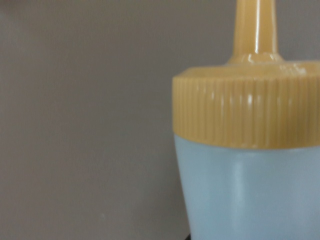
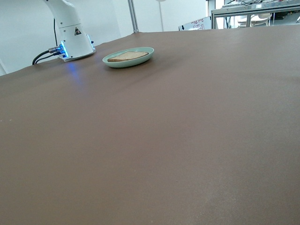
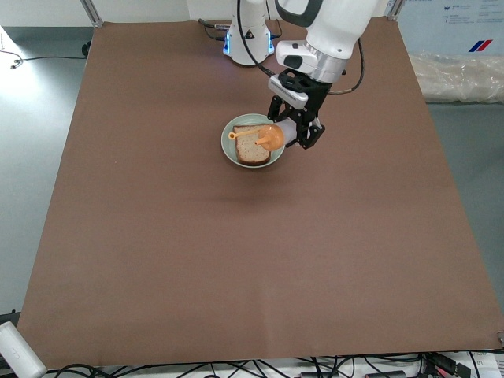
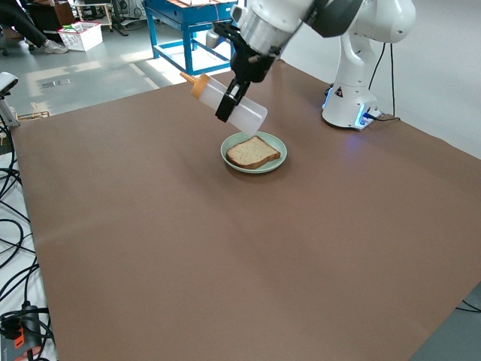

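My gripper (image 4: 229, 101) is shut on a translucent squeeze bottle (image 4: 245, 113) with an orange cap and nozzle (image 3: 269, 138), held tilted in the air above a pale green plate (image 4: 275, 141). A slice of bread (image 4: 252, 153) lies on that plate, partly hidden behind the bottle in the left camera view. In the top camera view the plate (image 2: 149, 49) and bread (image 2: 126, 56) show, with the bottle out of frame. The wrist view shows the bottle's ribbed cap (image 1: 247, 107) and body (image 1: 250, 195) close up.
The brown table (image 3: 260, 260) is bare around the plate. The robot base (image 4: 346, 109) stands at the back edge. Cables and a white cylinder (image 3: 20, 350) are along the near edge in the left camera view. A blue cart (image 4: 186, 19) stands beyond the table.
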